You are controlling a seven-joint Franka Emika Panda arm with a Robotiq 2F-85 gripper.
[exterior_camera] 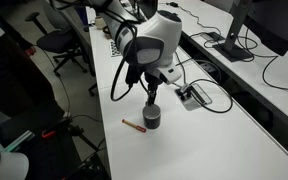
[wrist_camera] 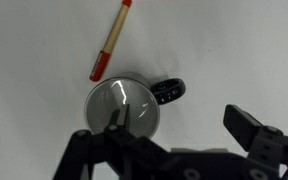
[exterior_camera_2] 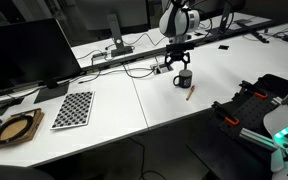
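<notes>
On the white table stands a dark grey mug [exterior_camera: 152, 118], upright, its open top facing up in the wrist view. The mug's black handle [wrist_camera: 168, 90] points toward the gap between my fingers. My gripper is open and empty; one finger reaches over the mug's opening, while the other is off to the right, past the handle. From outside, the gripper [exterior_camera: 144, 91] appears just above and behind the mug. An orange-red marker [exterior_camera: 134, 126] lies flat beside the mug, apart from it; in the wrist view it sits above the mug.
Behind the mug lie a power strip [exterior_camera: 194, 97] and black cables. A monitor [exterior_camera_2: 44, 45], a white perforated tray [exterior_camera_2: 74, 110] and a round brown board [exterior_camera_2: 17, 128] occupy the table's other end. Bare tabletop [exterior_camera: 199, 145] extends to the mug's right in exterior view 1.
</notes>
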